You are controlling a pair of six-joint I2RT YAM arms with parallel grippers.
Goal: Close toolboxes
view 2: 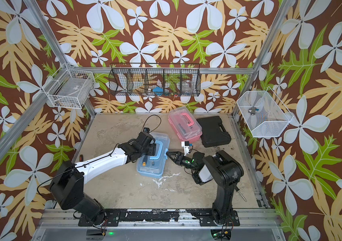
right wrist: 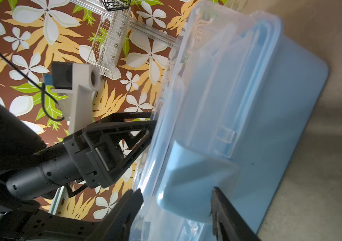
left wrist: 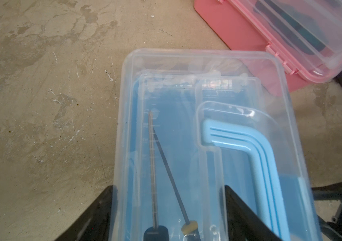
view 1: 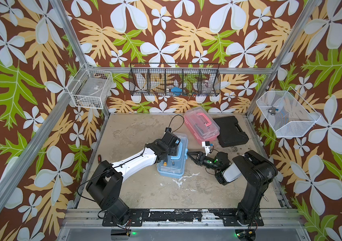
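Note:
The blue toolbox [view 1: 171, 168] stands mid-table with its clear lid [left wrist: 171, 62] down over the box; tools show through it. A light-blue carry handle [left wrist: 265, 172] lies in the lid's top. Over the lid is my left gripper, its fingers apart, the left part of the lid gripped between them. At the toolbox's right side, the blue latch [right wrist: 197, 178] is tilted out from the wall. My right gripper is at that latch, fingers spread, one on each side of its lower part in the right wrist view.
A pink toolbox [view 1: 201, 124] with a clear lid sits behind to the right, beside a black case [view 1: 231, 132]. A screwdriver [view 1: 99, 158] lies at the left edge. Wire baskets [view 1: 92, 88] hang on the frame. Left and front table areas are mostly clear.

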